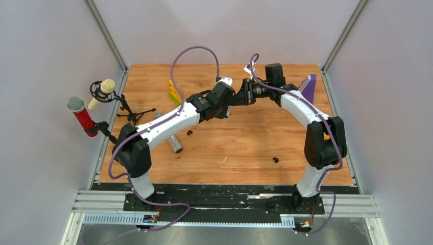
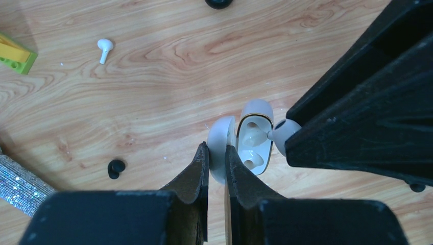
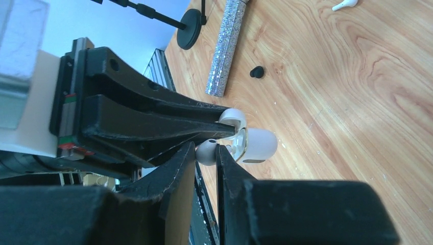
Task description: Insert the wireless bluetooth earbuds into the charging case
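Observation:
The open white charging case (image 2: 255, 143) is upright in the air, its lid side clamped in my left gripper; two earbud recesses show inside. My right gripper has a white earbud (image 2: 287, 131) between its fingertips, the round head gripped and the stem end pointing into the case, at or very near the upper recess; whether it touches is hard to tell. In the top view both grippers meet above the middle back of the table. Another white earbud (image 2: 104, 46) lies on the table.
A silver glitter microphone (image 1: 175, 144), small black earbuds (image 1: 275, 160), a yellow-green toy (image 1: 173, 93) and microphone stands (image 1: 134, 115) occupy the table (image 1: 240, 163). The front middle is mostly clear.

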